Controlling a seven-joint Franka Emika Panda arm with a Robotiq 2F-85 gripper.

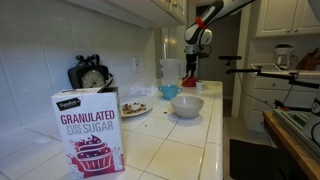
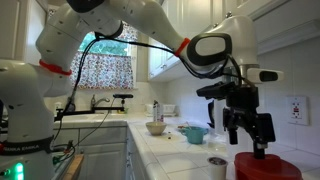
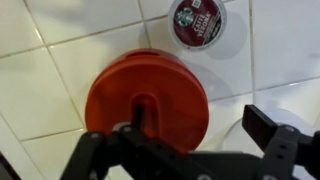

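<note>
A round red lid (image 3: 148,100) with a raised handle across its middle fills the centre of the wrist view. In exterior view 2 the red lidded thing (image 2: 268,168) shows at the lower right, partly cut off by the frame. My gripper (image 2: 247,146) is above it, fingers pointing down. The wrist view has the dark fingers (image 3: 262,128) wide apart at either side of the lower edge, so the gripper stands open, with nothing seen held. A small pod with a dark red label (image 3: 198,20) lies beside the lid.
Nearer exterior view 1 stand a sugar box (image 1: 93,133), a grey-white bowl (image 1: 187,105) and a plate of food (image 1: 134,109). A small white cup (image 2: 217,168) is left of the red thing. A wall with outlets (image 2: 297,110) rises close behind.
</note>
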